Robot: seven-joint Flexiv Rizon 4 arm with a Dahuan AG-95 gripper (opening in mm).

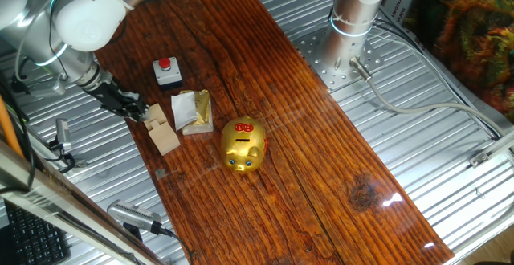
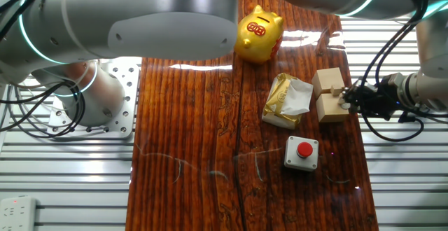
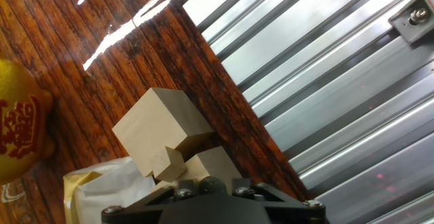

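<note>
Two pale wooden blocks lie in a row near the table's edge: one (image 2: 327, 80) and a second (image 2: 332, 109), closer to my gripper (image 2: 348, 99). A small wooden piece (image 3: 169, 163) sits where they meet. In exterior view 1 my gripper (image 1: 143, 112) comes in low from outside the table edge, its tips right at the blocks (image 1: 165, 139). The wrist view has the dark gripper along the bottom, over the nearer block (image 3: 215, 165) and covering part of it. Whether the fingers stand apart or touch the block is unclear.
Beside the blocks lies a gold-and-white packet (image 1: 192, 111). A gold piggy bank (image 1: 243, 144) and a red-button box (image 1: 167, 72) stand nearby. My own arm's base (image 1: 341, 56) is mounted across the table. The table's lower right is clear.
</note>
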